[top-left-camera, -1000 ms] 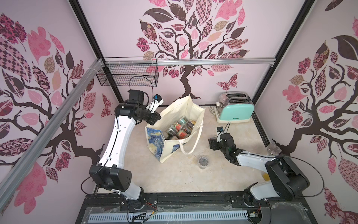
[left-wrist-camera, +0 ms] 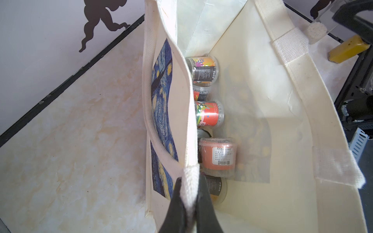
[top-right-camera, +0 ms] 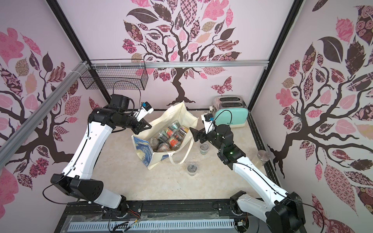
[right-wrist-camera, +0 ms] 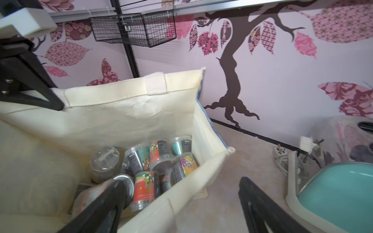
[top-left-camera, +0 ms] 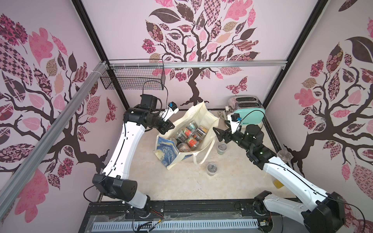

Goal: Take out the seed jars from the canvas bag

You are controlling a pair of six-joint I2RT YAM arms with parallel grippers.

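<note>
The canvas bag [top-left-camera: 207, 112] stands open with seed jars [right-wrist-camera: 144, 186] lying inside. In the left wrist view my left gripper is shut on the bag's rim [left-wrist-camera: 189, 174], at the bag's left side. My right gripper is raised beside the bag's right wall, fingers apart, with nothing clearly held. Two clear jars stand on the counter to the right of the bag, a front one [top-left-camera: 212, 169] and a back one [top-left-camera: 221, 148].
A mint toaster [top-right-camera: 232, 114] stands at the back right. A wire basket [top-right-camera: 112, 75] hangs at upper left. A yellow object [left-wrist-camera: 345, 49] lies at the right edge. The front of the counter is mostly clear.
My right arm has risen from low over the counter to the bag's right rim. The left gripper has moved slightly right and toward the front, and the bag's opening has spread.
</note>
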